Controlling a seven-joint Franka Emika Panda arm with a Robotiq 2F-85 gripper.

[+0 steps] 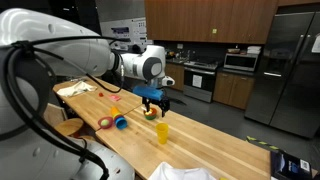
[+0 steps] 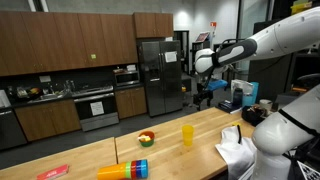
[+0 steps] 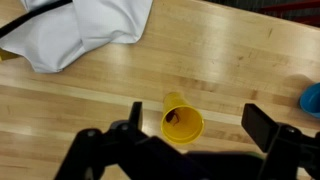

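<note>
A yellow cup (image 3: pixel 182 120) stands upright on the wooden table, seen from above in the wrist view with something small and dark inside. My gripper is open above it, its two black fingers apart on either side of the cup in that view and nothing held. The cup (image 2: pixel 188 135) stands clear of the gripper (image 2: pixel 205 100) in exterior view 2, with the gripper well above the table. Exterior view 1 also has the cup (image 1: pixel 162 132) on the table, below and right of the gripper (image 1: pixel 151 103).
A white cloth (image 3: pixel 85 32) lies near the cup. A bowl with colourful items (image 2: pixel 146 138) and an orange cylinder on its side (image 2: pixel 128 168) are also on the table. Part of a blue object (image 3: pixel 312 99) shows at the wrist view's right edge. Bare wood surrounds the cup.
</note>
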